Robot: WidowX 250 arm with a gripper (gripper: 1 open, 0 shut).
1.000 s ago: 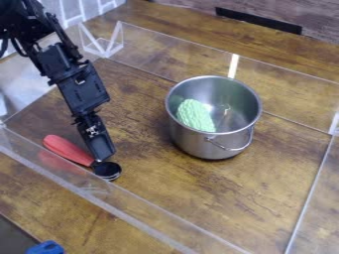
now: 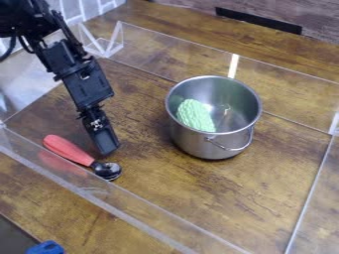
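My black gripper point(image 2: 101, 141) reaches down from the upper left, its tip just above and beside a red-handled spoon point(image 2: 66, 149) with a dark metal bowl, which lies on the wooden table at the lower left. The fingers look shut, with nothing seen between them. A steel pot point(image 2: 219, 139) stands to the right, holding a light green object point(image 2: 195, 116).
Clear plastic walls border the wooden table point(image 2: 225, 198). A blue object point(image 2: 46, 247) sits at the bottom left corner. Bare table lies below the pot and behind it.
My gripper has shifted slightly up and to the right, uncovering a little more of the spoon. The spoon and pot look unmoved.
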